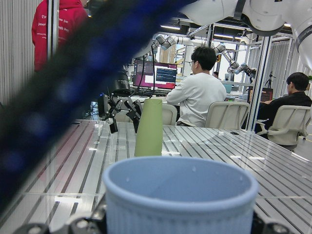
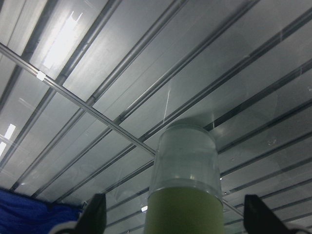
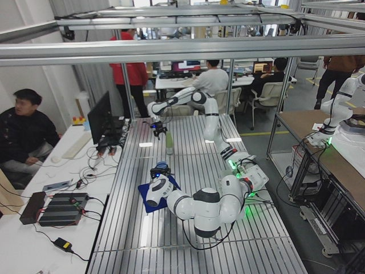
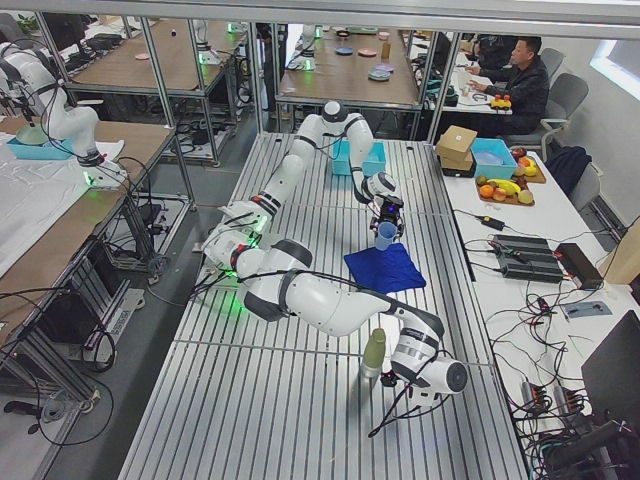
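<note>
A light blue cup (image 4: 386, 236) is held in my left gripper (image 3: 160, 172), its rim filling the lower left wrist view (image 1: 180, 214). It hangs over the blue cloth (image 4: 385, 267). A green bottle with a clear lower part (image 4: 374, 352) stands upright on the slatted table (image 3: 188, 137). My right gripper (image 3: 159, 130) is open beside the bottle, which appears low between its fingers in the right wrist view (image 2: 185, 204), apparently untouched.
A teal bin (image 4: 359, 160) stands at the table's far end in the camera right view. A side desk holds boxes (image 4: 456, 145), fruit, monitor and cables. Slatted table area around the bottle is clear.
</note>
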